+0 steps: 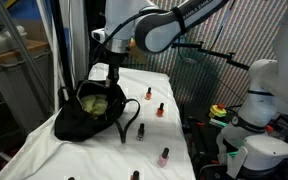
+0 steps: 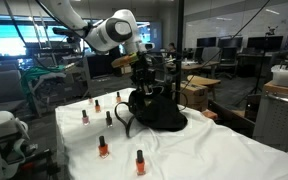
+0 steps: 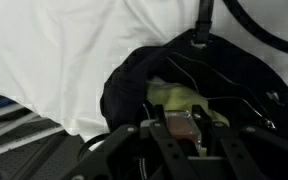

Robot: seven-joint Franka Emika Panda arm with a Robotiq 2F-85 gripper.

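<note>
A black bag (image 1: 79,123) lies open on the white-covered table, with crumpled yellow-green material (image 1: 94,104) inside it. Over the bag's mouth hangs my gripper (image 1: 113,76), small and dark in exterior view 1. Looking down in the wrist view, I see the gripper above the opening of the bag (image 3: 134,82), shut on a small pale object (image 3: 180,124) with a reddish part. Its full shape is hidden by the fingers. Part of the yellow-green material (image 3: 174,93) shows just beyond it.
Several small bottles with dark tops stand spread over the table, among them a pink one (image 1: 163,157) and an orange-red one (image 2: 140,162). A black strap (image 1: 134,118) loops from the bag. Bare white cloth (image 2: 219,150) lies beside the bag.
</note>
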